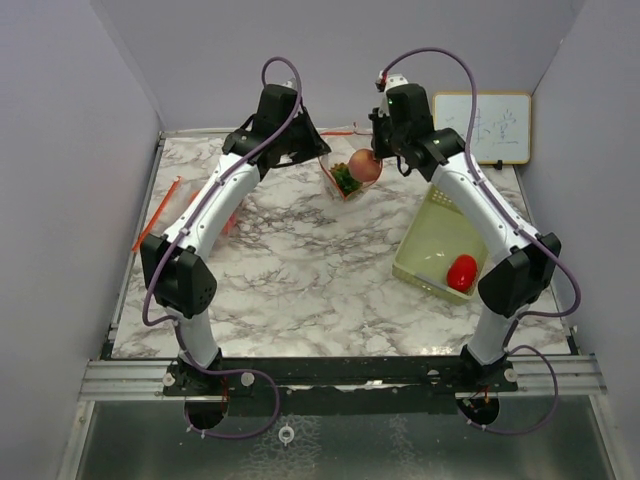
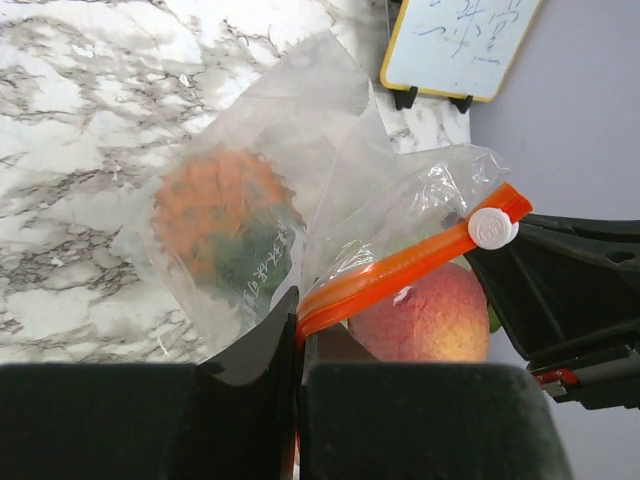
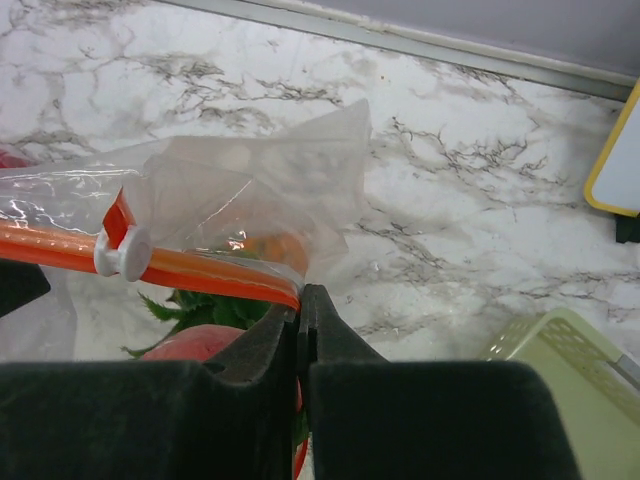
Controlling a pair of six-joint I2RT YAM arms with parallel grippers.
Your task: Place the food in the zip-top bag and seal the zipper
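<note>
The clear zip top bag (image 1: 332, 186) with an orange zipper (image 2: 400, 268) hangs open between my two arms. Inside show a reddish round fruit (image 1: 365, 165), green leaves (image 1: 345, 180) and, through the plastic, something orange (image 2: 225, 200). My left gripper (image 1: 322, 152) is shut on the mouth's left edge, the zipper running into its fingers. On the opposite edge, my right gripper (image 1: 380, 155) is shut, with the zipper's end between its fingertips. A white slider (image 2: 493, 228) sits on the zipper close to the right gripper.
At right stands a pale green bin (image 1: 435, 245) with a red item (image 1: 462, 273) in it. Another bag with an orange zipper (image 1: 157, 215) lies at left, partly behind my left arm. A whiteboard (image 1: 483, 125) stands at the back right. The front middle of the table is clear.
</note>
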